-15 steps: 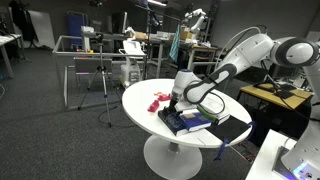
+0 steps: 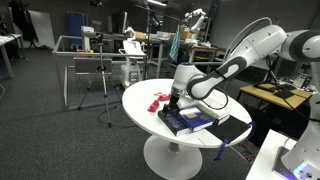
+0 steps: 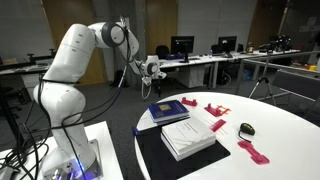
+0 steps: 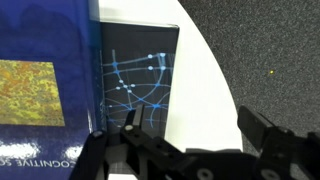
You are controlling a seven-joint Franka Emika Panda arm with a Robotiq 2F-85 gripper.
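My gripper is open, its fingers spread wide with nothing held between them. In the wrist view a dark book [image 4: 140,75] with a pale blue line pattern on its cover lies below the fingers, near the rounded table edge. A blue book [image 4: 50,30] with a yellowish picture overlaps the left of that view. Exterior view 1 shows the gripper [image 2: 178,103] above the left end of the books, close to the dark book [image 2: 172,121]. In exterior view 2 it hangs at the far table edge, behind the blue book [image 3: 173,110].
A thick white book [image 3: 190,137] lies beside the blue one, partly on a black mat [image 3: 180,160]. Several red pieces [image 3: 253,152] and a small dark object [image 3: 247,131] are scattered over the round white table [image 3: 285,130]. Its left edge is clear in exterior view 1.
The arm's upper links have shifted right and higher in exterior view 1, and the wrist has moved slightly. The books appear to lie where they were.
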